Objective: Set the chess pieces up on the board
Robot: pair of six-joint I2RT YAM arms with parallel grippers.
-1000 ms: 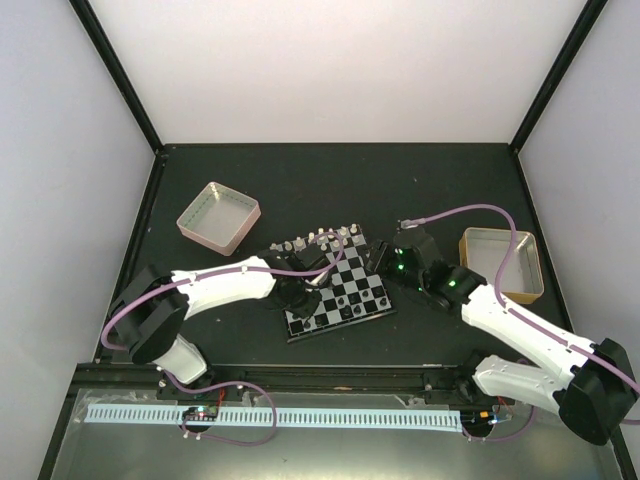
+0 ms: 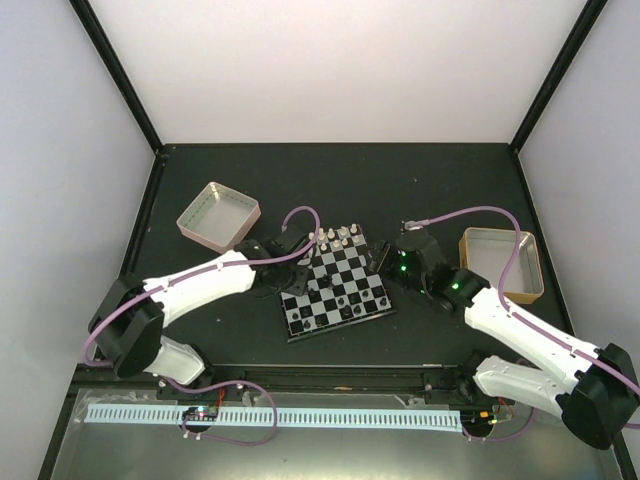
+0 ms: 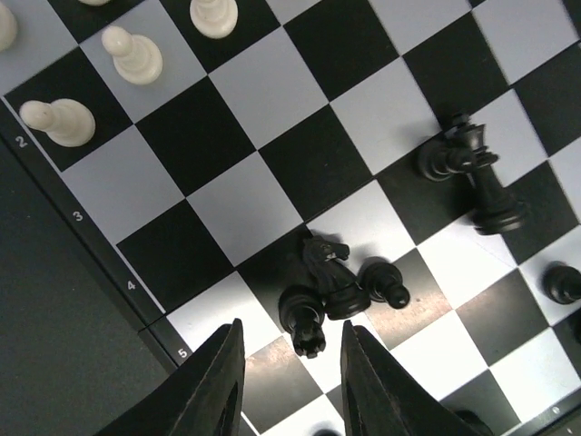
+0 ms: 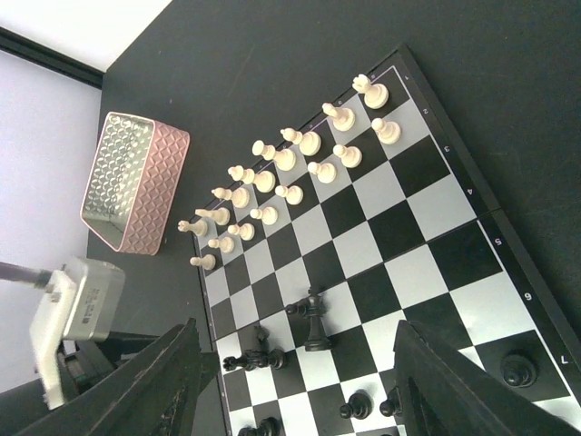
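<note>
The chessboard [image 2: 349, 298] lies mid-table, white pieces standing along its far side, such as a pawn [image 3: 136, 59]. Black pieces are scattered: an upright piece beside a lying knight, another lying piece, and a king lying on its side [image 4: 317, 322] in the right wrist view. My left gripper is over the board's left part near the upright piece, fingers apart, the piece's top visible between them. My right gripper is above the board's right side, fingers open and empty.
A pink basket [image 2: 247, 228] sits at back left, a yellow-sided basket [image 2: 525, 296] at right. Bare dark table [image 2: 390, 175] lies behind the board. Both arms crowd the board's sides.
My left arm has moved back leftward and its gripper end has shifted away from the near part of the board. The right arm is almost unchanged.
</note>
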